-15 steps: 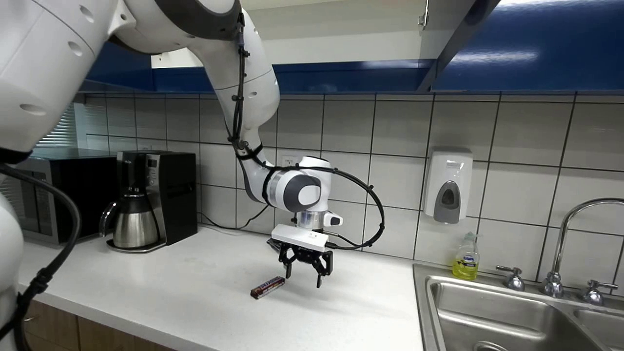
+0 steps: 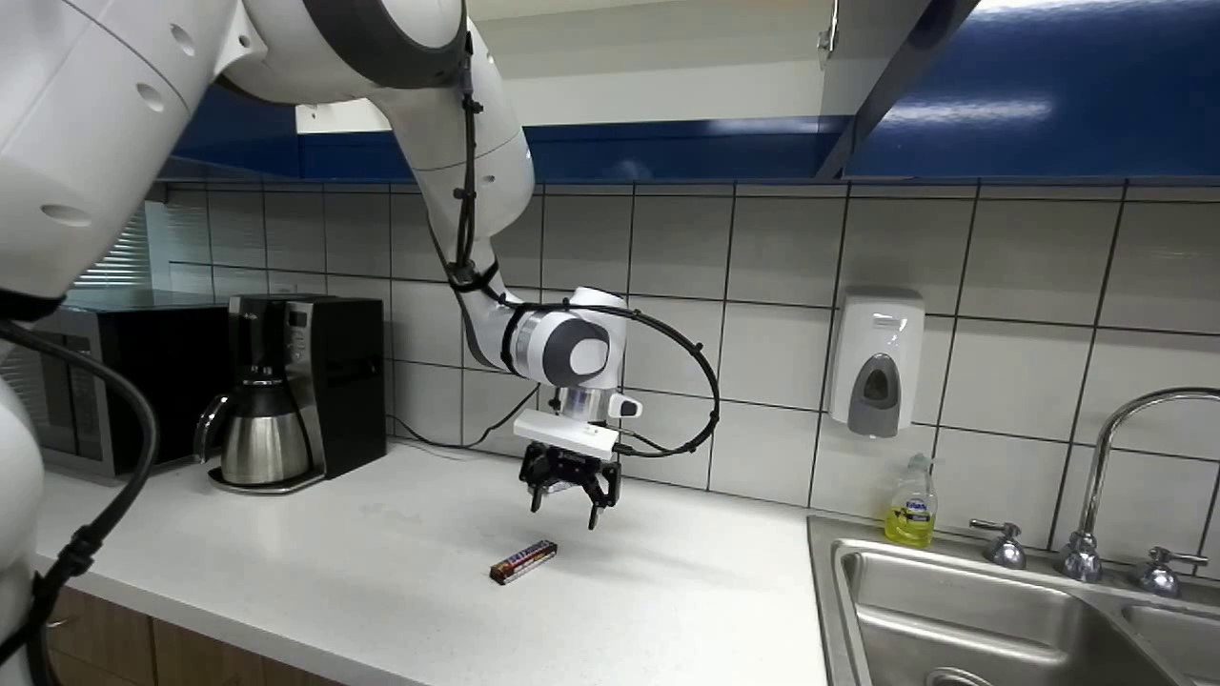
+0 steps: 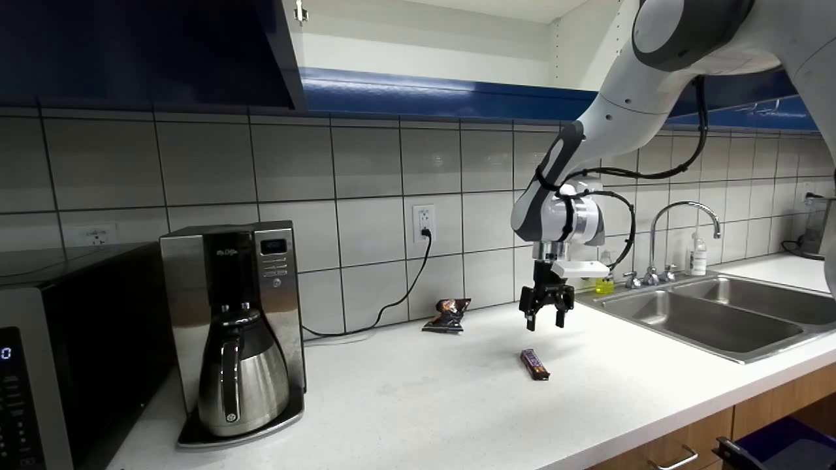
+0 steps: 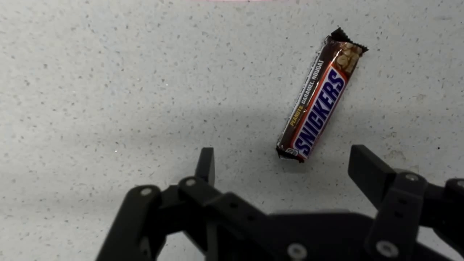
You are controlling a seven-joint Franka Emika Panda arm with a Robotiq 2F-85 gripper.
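Note:
A Snickers bar [image 4: 320, 100] in a brown wrapper lies flat on the white counter, slanted in the wrist view. The same bar [image 2: 523, 561] shows left of centre on the counter in exterior view 1, and the bar [image 3: 535, 365] is right of centre in exterior view 2. Above the counter hangs my gripper [image 2: 563, 514], apart from the bar and pointing down. Its fingers [image 4: 369, 174] are spread wide with only bare counter between them, so it stands open. In exterior view 2 the gripper [image 3: 546, 322] is over the counter just behind the bar.
Near the wall lies a dark snack bag [image 3: 449, 316]. A coffee maker [image 3: 235, 329] and a microwave [image 3: 78, 352] stand on the left. On the right are the sink [image 2: 1006, 617], a faucet and a yellow soap bottle [image 2: 911, 503]. Counter around the bar is clear.
My gripper has risen and shifted slightly left in exterior view 1, still open. The bar lies where it was.

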